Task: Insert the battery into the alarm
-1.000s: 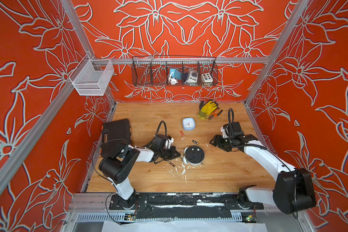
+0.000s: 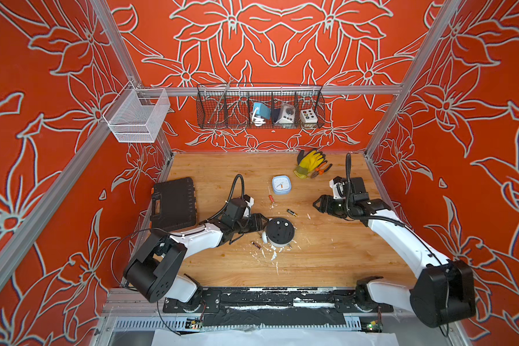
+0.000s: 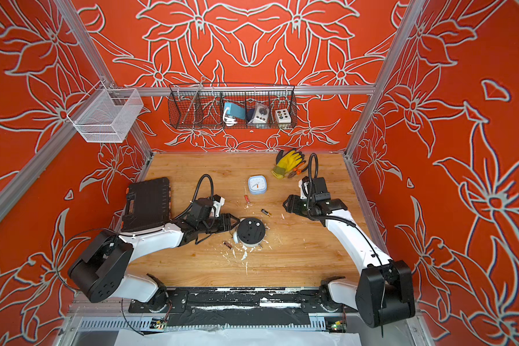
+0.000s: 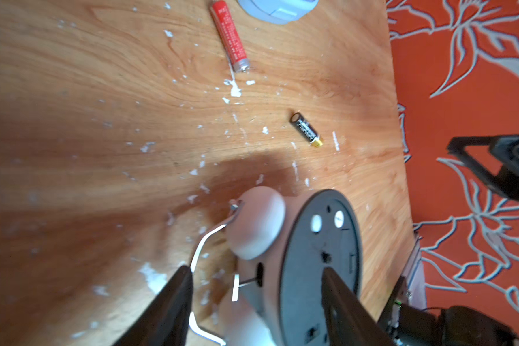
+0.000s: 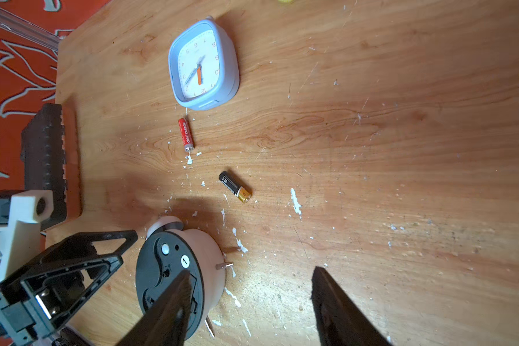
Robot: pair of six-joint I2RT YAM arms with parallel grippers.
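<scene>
The twin-bell alarm clock (image 5: 207, 271) stands in the middle of the table, black back facing sideways in the wrist views and up toward the top cameras. Its bells face my left gripper, whose part-open fingers are around the clock's near side; contact is unclear. A black-gold battery (image 5: 234, 186) and a red battery (image 5: 185, 133) lie beyond it; another small battery (image 2: 256, 244) lies near the clock. My right gripper hangs open to the right of the clock, above the table, with nothing seen between its fingers.
A blue square clock (image 2: 281, 184) and gloves (image 2: 308, 162) lie at the back. A black case (image 2: 173, 201) is at the left. The table's front and right have bare room. A wire basket (image 2: 259, 106) hangs on the back wall.
The alarm clock has shifted left since about a second ago. My left arm has moved up and a little to the left; my right gripper has moved a little toward the back.
</scene>
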